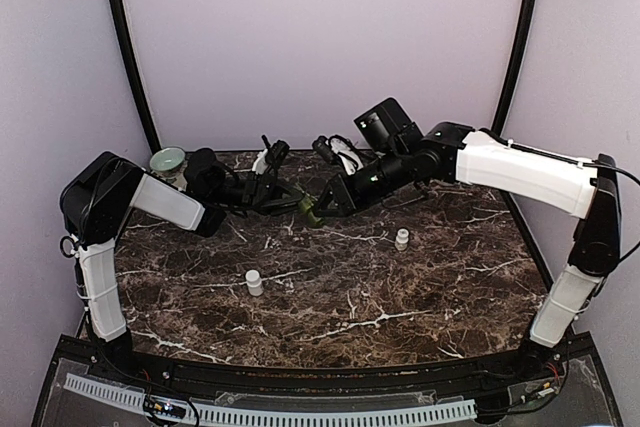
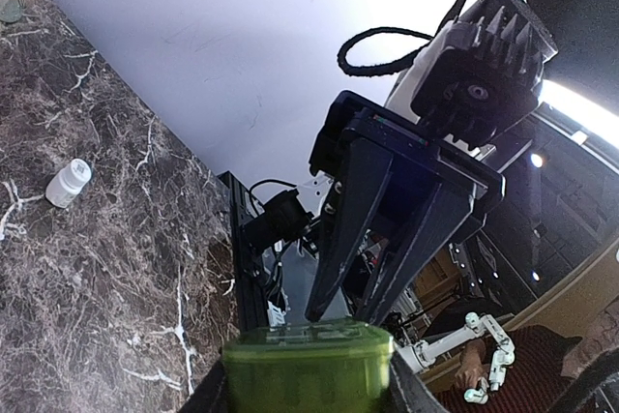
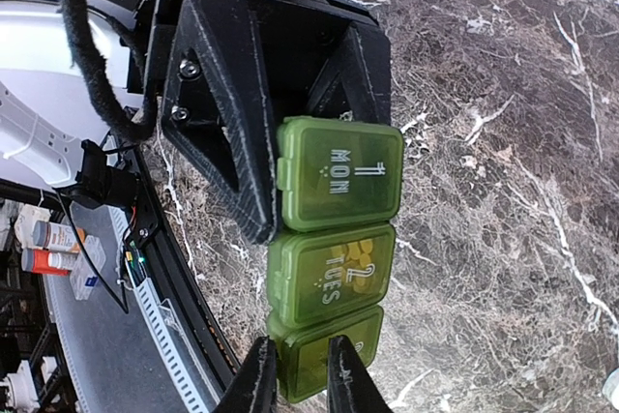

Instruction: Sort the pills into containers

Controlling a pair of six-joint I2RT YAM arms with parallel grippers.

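Observation:
A green pill organizer (image 3: 338, 176) hangs above the table, its compartments marked MON, TUES and a third one partly covered. Yellowish pills (image 3: 359, 260) show through the TUES lid. All the lids that I see look closed. My left gripper is shut on the organizer, with a finger on either side of it. Next to the third compartment, my right gripper has its fingertips apart, with a narrow gap between them. From the left wrist view, the right fingertips reach the organizer's far edge; whether they touch it I cannot tell.
One white bottle (image 1: 254, 282) stands on the marble table (image 1: 330, 327) at front left, another white bottle (image 1: 402, 239) at right. A pale green bowl (image 1: 167, 159) sits at the back left corner. The front middle of the table is clear.

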